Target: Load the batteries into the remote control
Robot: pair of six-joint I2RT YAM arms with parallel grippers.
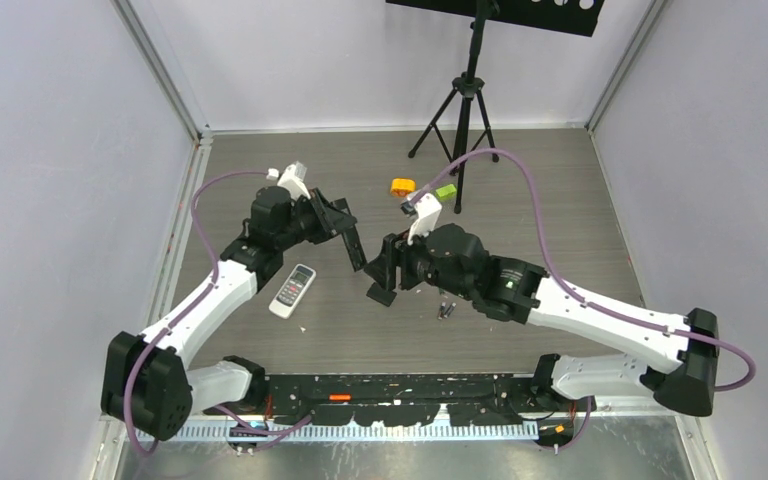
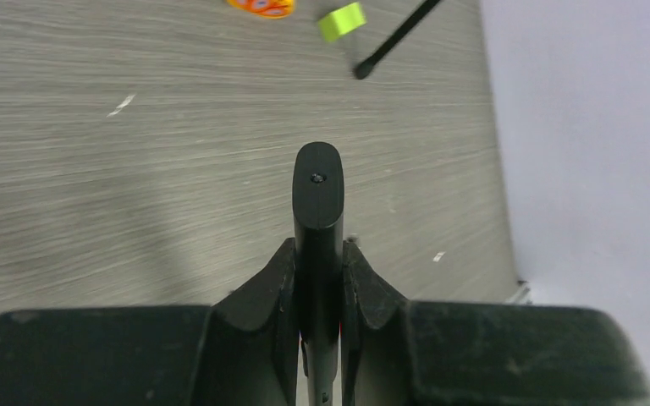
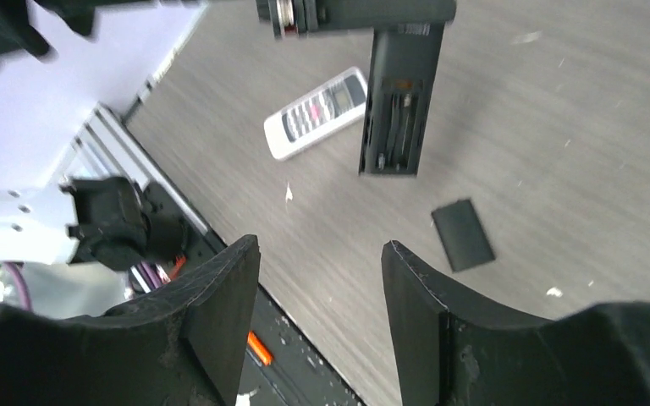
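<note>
The black remote is held up by my left gripper, shut on it; the right wrist view shows its open battery compartment. My right gripper stands open just right of the remote in the top view, with nothing between its fingers. A dark flat piece, apparently the cover, lies on the table below. An orange cylinder, perhaps a battery, lies on the black front rail. Small cylinders, apparently batteries, lie right of centre.
A white remote lies left of centre. A yellow object and green block lie at the back beside a tripod. The walls bound the table on three sides.
</note>
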